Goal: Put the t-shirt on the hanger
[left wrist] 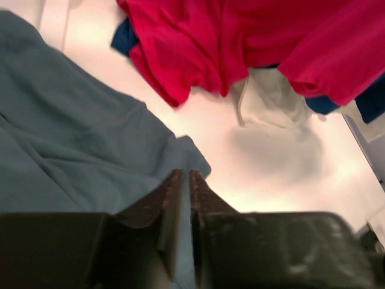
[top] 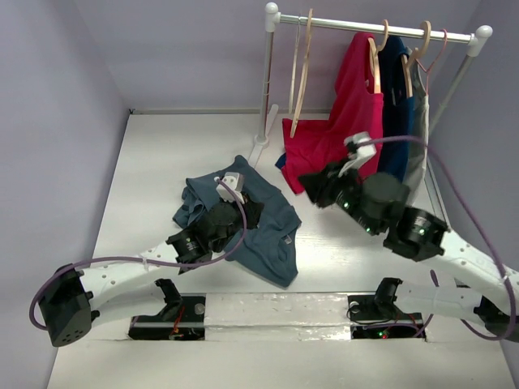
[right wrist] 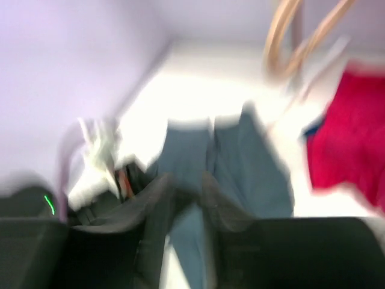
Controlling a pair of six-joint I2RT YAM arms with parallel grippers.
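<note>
A dark slate T-shirt (top: 268, 243) lies crumpled on the white table. My left gripper (top: 251, 212) is low over it; in the left wrist view its fingertips (left wrist: 195, 177) are close together above the cloth, and I cannot tell what is between them. My right gripper (top: 320, 182) is raised in front of the red shirt on the rack, blurred in the top view and in the right wrist view, where it is hard to judge whether the gripper is open or shut. Empty wooden hangers (top: 302, 73) hang at the left of the rail (top: 345, 26).
A red shirt (top: 340, 130), a blue one (top: 394, 130) and a grey one (top: 418, 162) hang to the right on the rack. The table (top: 146, 162) is bare at the back left. Walls enclose the sides and back.
</note>
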